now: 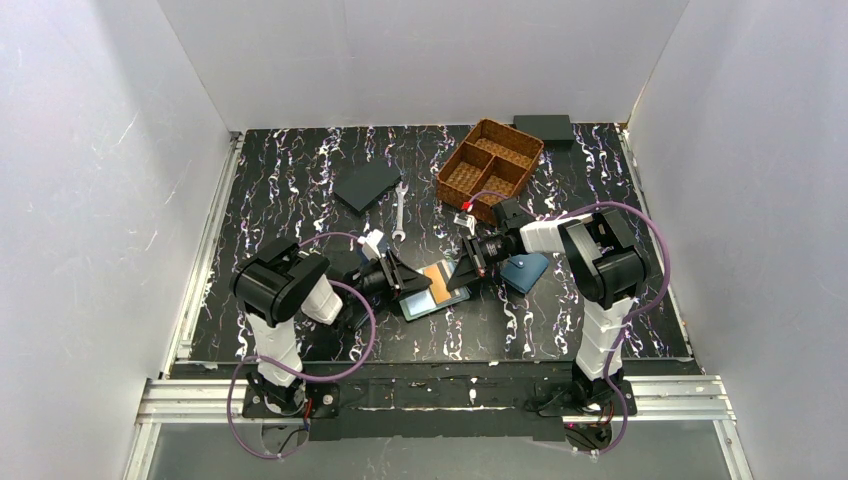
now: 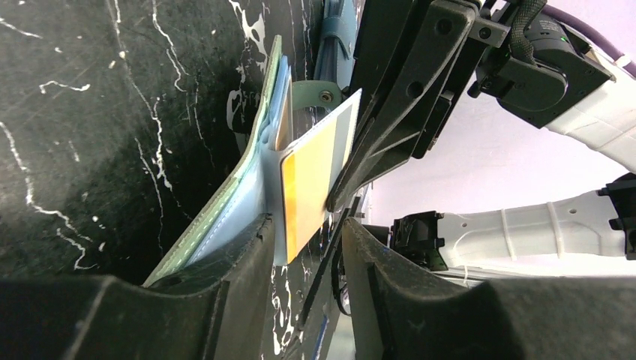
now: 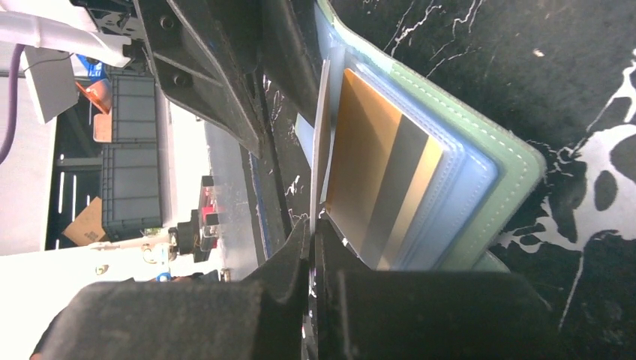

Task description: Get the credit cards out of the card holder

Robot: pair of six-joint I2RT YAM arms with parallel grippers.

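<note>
The pale blue-green card holder (image 1: 418, 308) lies between both grippers near the table's front middle, with orange-striped cards (image 3: 379, 169) in it. My right gripper is shut on a card (image 3: 320, 142), seen edge-on in the right wrist view; in the left wrist view its face is orange and grey, along the holder. My left gripper stands open at the holder's end, its fingers either side of the holder's inner layers and the card's lower part.
A blue case (image 1: 525, 272) lies right of the right gripper. Behind are a wrench (image 1: 400, 210), a dark slab (image 1: 365, 185), a divided wicker basket (image 1: 470, 165) and another dark box (image 1: 543, 127).
</note>
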